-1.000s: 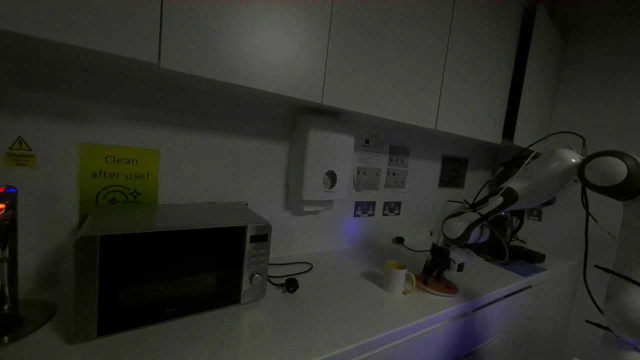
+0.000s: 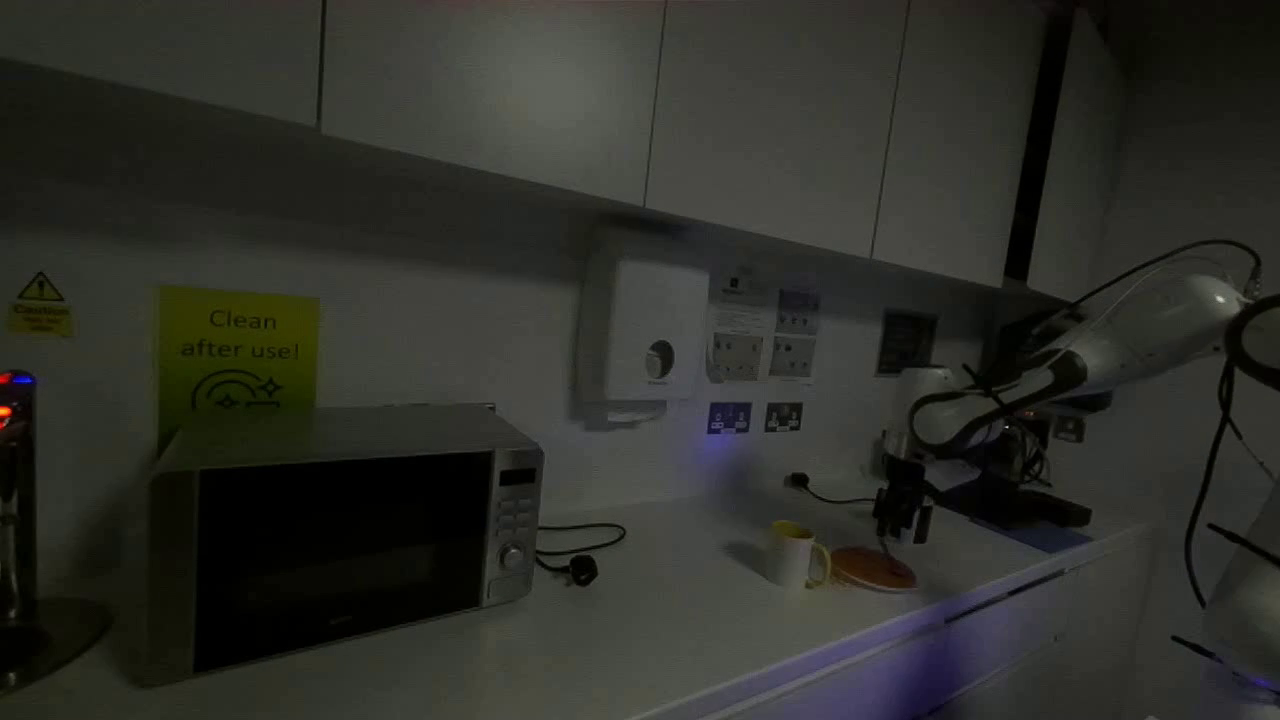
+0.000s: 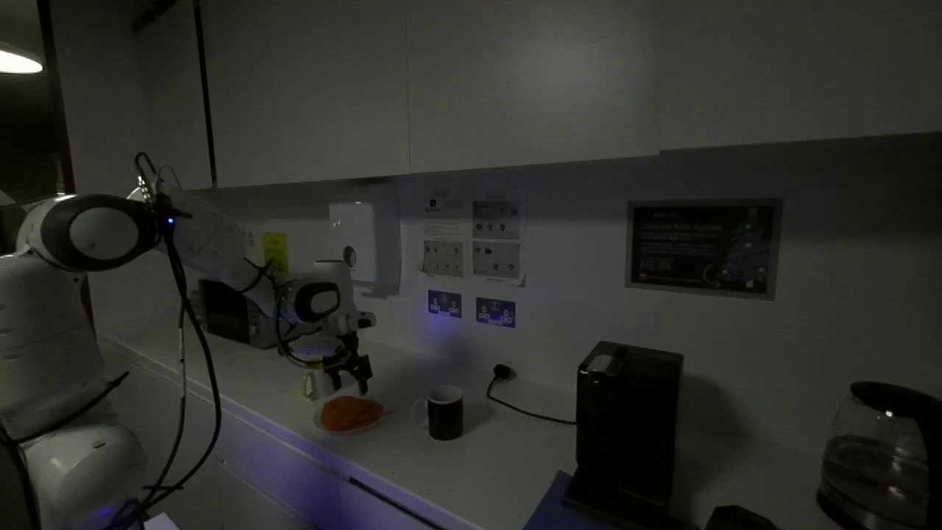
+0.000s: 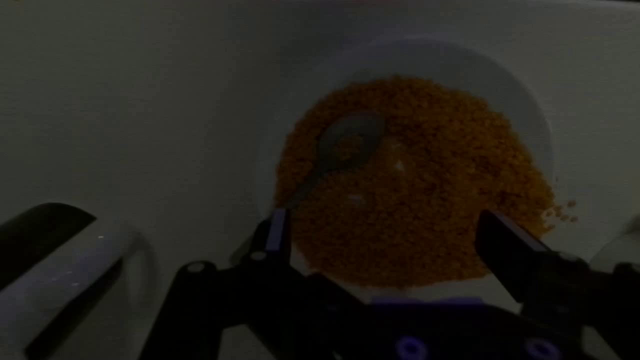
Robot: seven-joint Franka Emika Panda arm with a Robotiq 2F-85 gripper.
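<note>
A pale plate heaped with orange grains lies on the counter. On the grains rests a spoon, its handle running down-left and passing behind one of my fingers in the wrist view. My gripper is open above the plate, its fingers wide apart with nothing held between them. In exterior view 2, the gripper hangs clear over the orange heap. A white mug with a yellow inside stands beside the plate on the microwave side. A dark-and-white mug stands on the other side.
A microwave fills the left of the counter in exterior view 1. Toward the other end are a black machine and a glass jug. A few loose grains lie off the plate. A black cable and plug lie on the counter between microwave and mug.
My gripper has risen from down at the plate to above it, shifting right in exterior view 1. The arm has drawn back with it; the plate and yellow mug look unmoved.
</note>
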